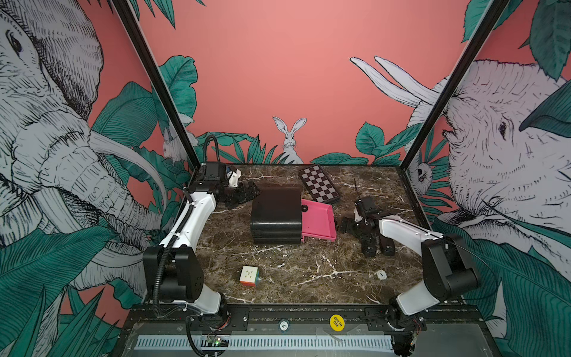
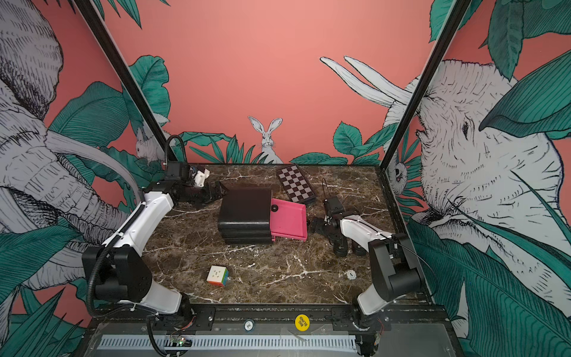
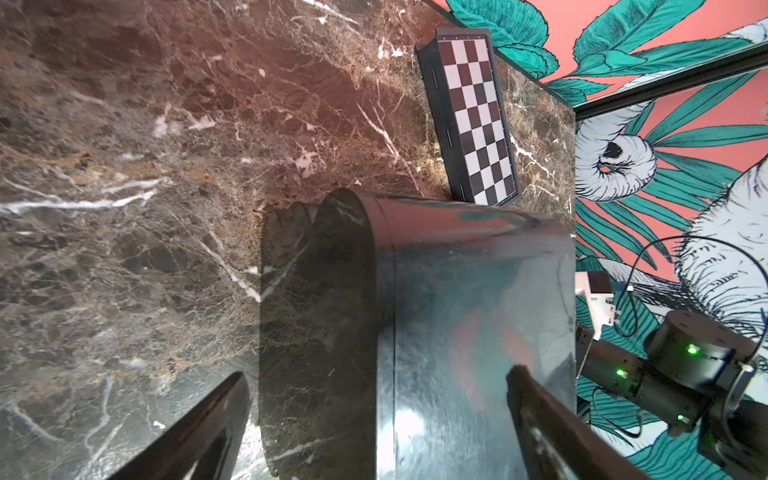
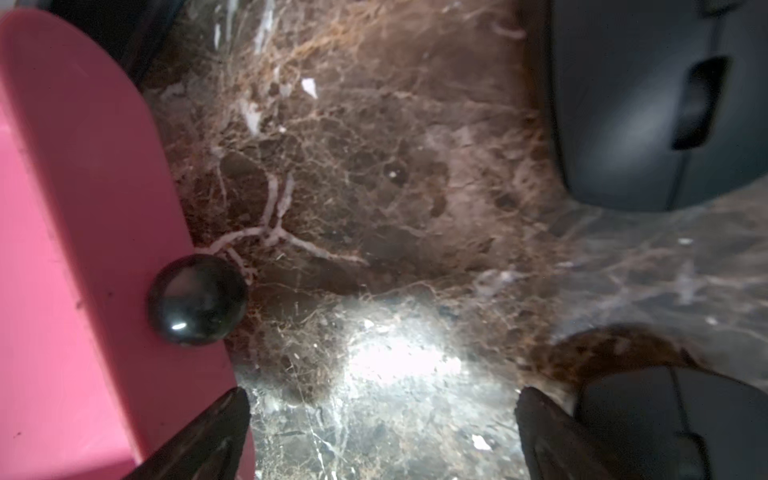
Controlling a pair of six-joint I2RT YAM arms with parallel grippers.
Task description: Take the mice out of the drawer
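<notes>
Two dark computer mice, the left mouse (image 1: 368, 245) and the right mouse (image 1: 387, 245), lie side by side on the marble table right of the black cabinet (image 1: 276, 215). Its pink drawer (image 1: 318, 220) is pulled out to the right, and its visible floor is bare. Close to the drawer's front is my right gripper, open and empty; a round black knob (image 4: 198, 298) shows beside it in the right wrist view. My left gripper stands open at the cabinet's back-left side, with nothing seen between its fingers. The drawer's inner end is hidden under the cabinet.
Behind the cabinet lies a checkered board box (image 1: 318, 184). A Rubik's cube (image 1: 249, 275) sits at the front left, and a small pale disc (image 1: 381, 275) at the front right. Clear marble spans the front middle.
</notes>
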